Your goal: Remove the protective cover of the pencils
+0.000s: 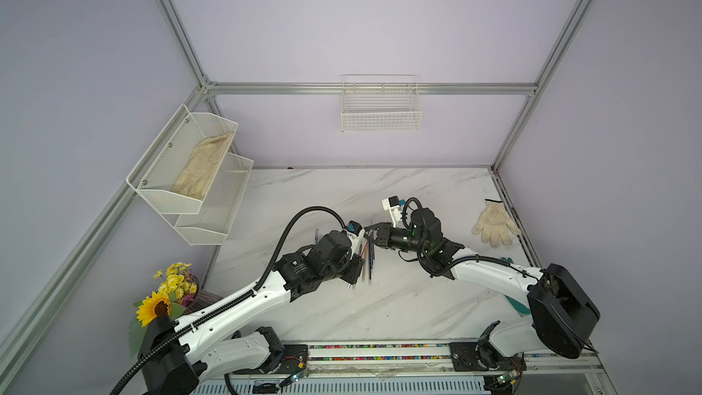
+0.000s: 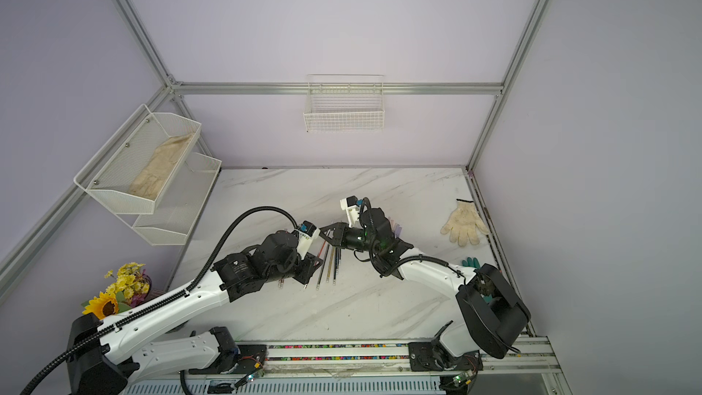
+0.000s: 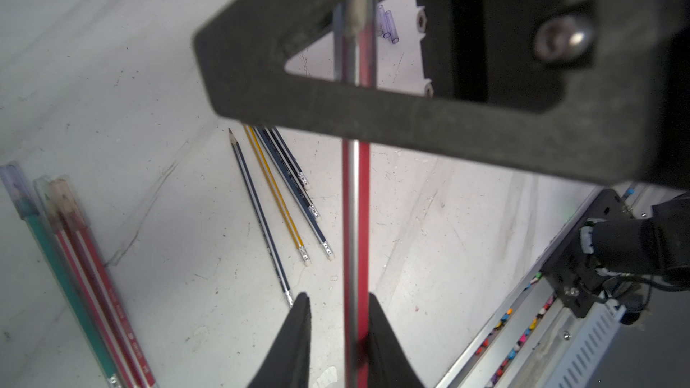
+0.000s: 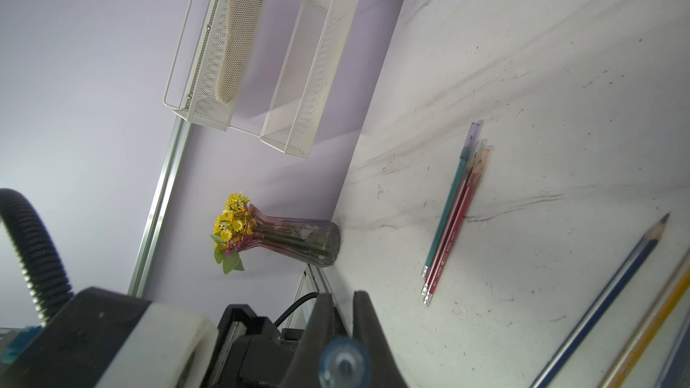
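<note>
A red pencil point(image 3: 355, 215) stands upright in the left wrist view, crossing behind or through the frame of my right gripper point(image 1: 369, 234). At its lower part are my left gripper's fingers point(image 3: 337, 337), blurred; whether they touch it is hard to tell. In the right wrist view my right gripper has its fingers close round a blue round end point(image 4: 345, 370), apparently the cap on that pencil. Three capped pencils point(image 4: 452, 208), teal and red, lie together. Several bare pencils point(image 3: 266, 208), dark blue and yellow, lie nearby. Loose clear caps point(image 3: 390, 28) lie farther back.
Gloves point(image 1: 497, 223) lie at the right edge. A flower vase point(image 4: 302, 240) stands at the left edge, with mesh baskets point(image 1: 168, 204) on the left wall. The back of the table point(image 1: 314, 186) is clear.
</note>
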